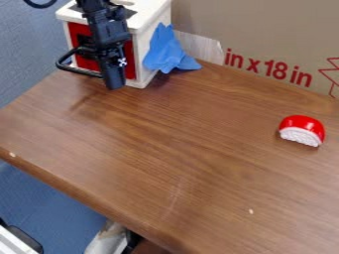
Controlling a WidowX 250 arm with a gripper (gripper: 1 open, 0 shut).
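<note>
My gripper (pixel 109 67) is at the upper left, in front of a white box (pixel 143 20) with a red front panel. A black handle reaches out from the box's red front, to the left of my gripper. Whether its fingers are open or shut cannot be made out. A crumpled blue cloth (pixel 169 52) lies against the box's right side. A red object with a white face (pixel 300 130) lies on the right part of the wooden table (pixel 159 169).
A cardboard panel (pixel 265 40) with red print stands along the back. The middle and front of the table are clear. The table's edge runs diagonally at the lower left, with blue padding (pixel 40 198) beyond it.
</note>
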